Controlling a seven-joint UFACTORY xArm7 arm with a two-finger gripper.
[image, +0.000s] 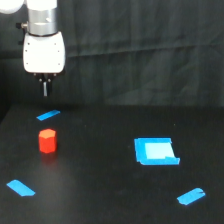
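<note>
A small red block sits on the black table at the left. Above and slightly left of it, well clear of the table, hangs my gripper at the end of the white arm. The fingers look thin and close together, and the view is too small to show whether they are open or shut. To the right lies a white square with a blue border, flat on the table.
Strips of blue tape mark the table: one behind the block, one at the front left, one at the front right. A dark curtain hangs behind. Between the block and the square the surface is bare.
</note>
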